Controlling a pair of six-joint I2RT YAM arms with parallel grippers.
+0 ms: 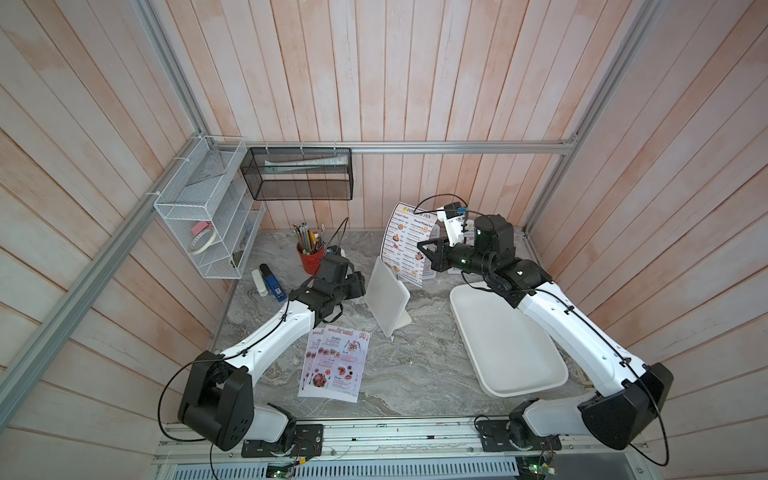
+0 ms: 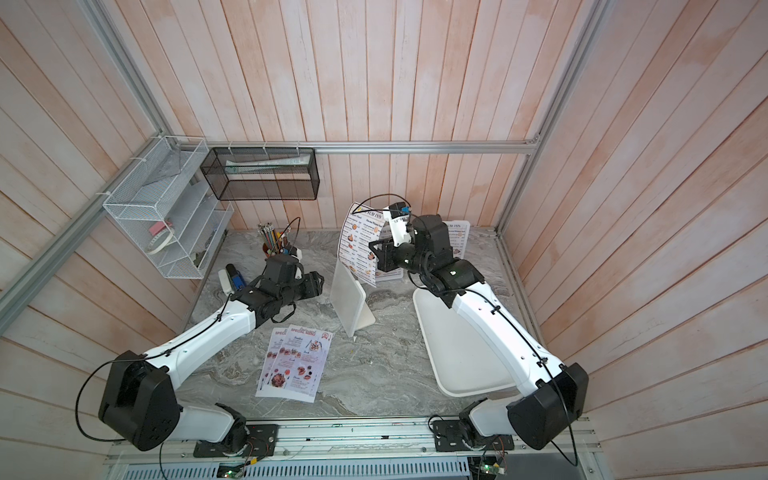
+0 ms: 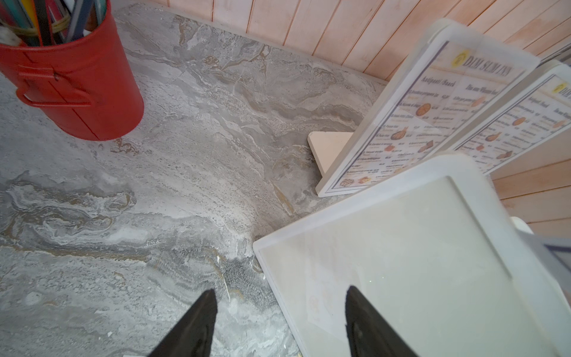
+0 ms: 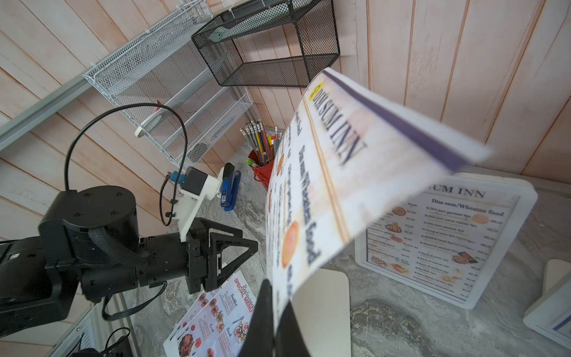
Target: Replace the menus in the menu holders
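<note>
A bent Dim Sum Inn menu sheet (image 4: 309,172) stands upright in my right gripper, which is shut on its right edge. In the top left view that sheet (image 1: 405,244) hangs above the table, clear of the holders. An empty white menu holder (image 3: 404,261) stands mid-table with a blank panel. My left gripper is open beside this holder, nothing between its fingers. Behind stand holders with Dim Sum Inn menus, one (image 4: 443,232) partly hidden by the sheet in the right wrist view. Restaurant special menus (image 1: 336,364) lie overlapping at the front left.
A white tray (image 1: 512,344) lies empty on the right. The red pencil pot (image 3: 77,77) stands at the back left, near a blue stapler (image 1: 272,281). Wire shelves (image 1: 208,208) and a black mesh basket (image 1: 296,174) hang on the walls. Front centre is clear.
</note>
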